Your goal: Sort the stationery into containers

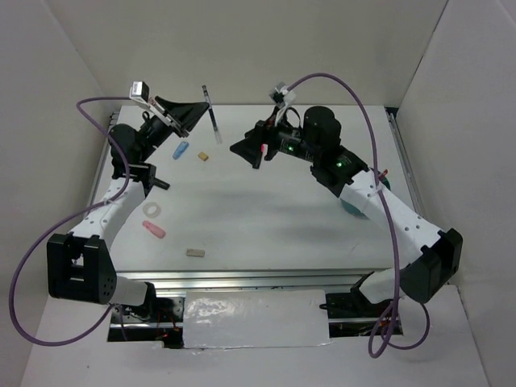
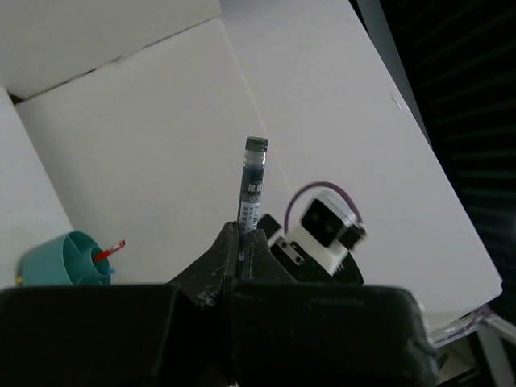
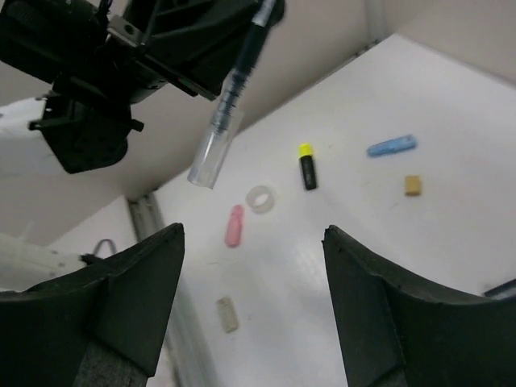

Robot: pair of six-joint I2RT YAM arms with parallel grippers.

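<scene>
Upright in my left gripper, which is shut on it, is a dark pen [image 2: 251, 189] with a clear lower barrel [image 1: 216, 131]. It is held above the table's back left. In the right wrist view the same pen [image 3: 216, 145] hangs ahead of my right gripper, whose fingers stand wide apart with nothing between them. A red-and-black marker [image 1: 264, 151] shows partly from behind the right gripper in the top view. The teal container [image 1: 352, 209] at the right is mostly hidden by the right arm; the left wrist view shows a red pen [image 2: 110, 251] in it.
On the table's left side lie a yellow-capped black marker [image 3: 308, 171], a tape ring [image 3: 260, 199], a pink piece [image 3: 235, 226] and a beige block [image 3: 227, 315]. Towards the back are a blue piece [image 3: 393, 145] and a tan block [image 3: 413, 185]. The front middle is clear.
</scene>
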